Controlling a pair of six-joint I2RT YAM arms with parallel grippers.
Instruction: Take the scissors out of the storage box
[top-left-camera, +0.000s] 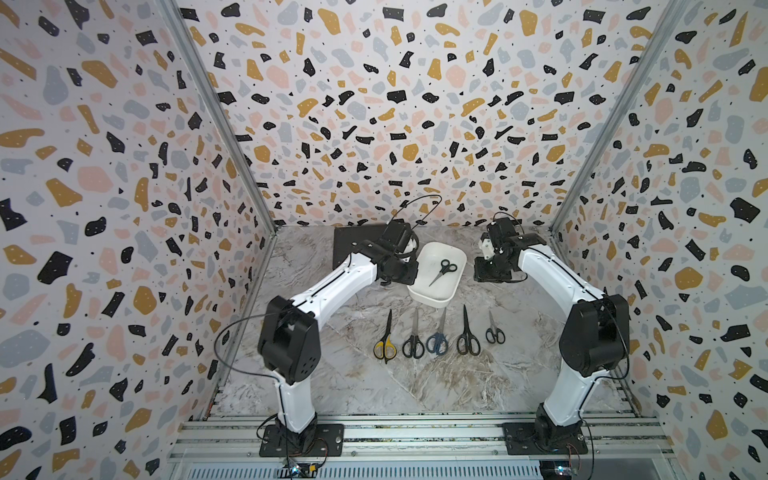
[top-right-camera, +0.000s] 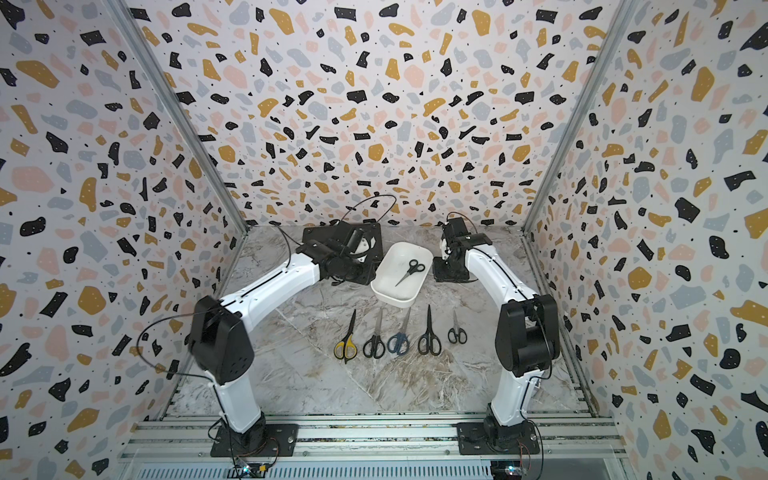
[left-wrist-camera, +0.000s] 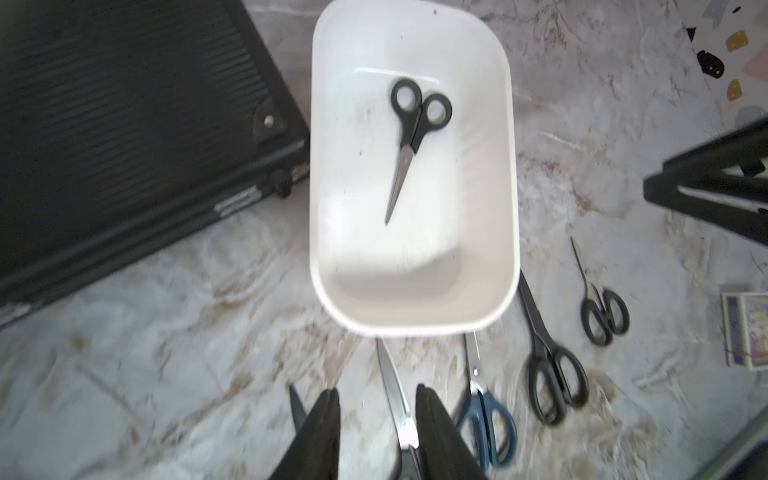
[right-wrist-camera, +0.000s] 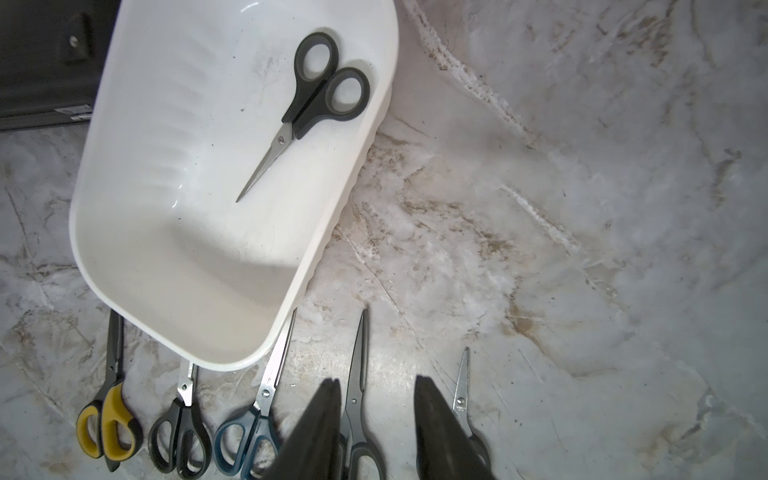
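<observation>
One pair of black-handled scissors (right-wrist-camera: 297, 112) lies on the floor of the white storage box (right-wrist-camera: 272, 320), handles toward the far right corner. My left gripper is over the box's left side, finger part open and no object held between its fingers. To the right of the box, above the bare table, my right gripper stands open and empty. In a row in front of the box lie yellow-and-black scissors (top-left-camera: 387, 345), black scissors (top-left-camera: 413, 346), blue scissors (top-left-camera: 437, 343), large black scissors (top-left-camera: 467, 342) and small black scissors (top-left-camera: 495, 334).
A black case (left-wrist-camera: 136, 136) lies flat to the left of the box, against its side. Bare marble table shows in front of the scissors row and right of the box (right-wrist-camera: 560, 264). A small card box (left-wrist-camera: 745, 329) shows at the right edge of the left wrist view.
</observation>
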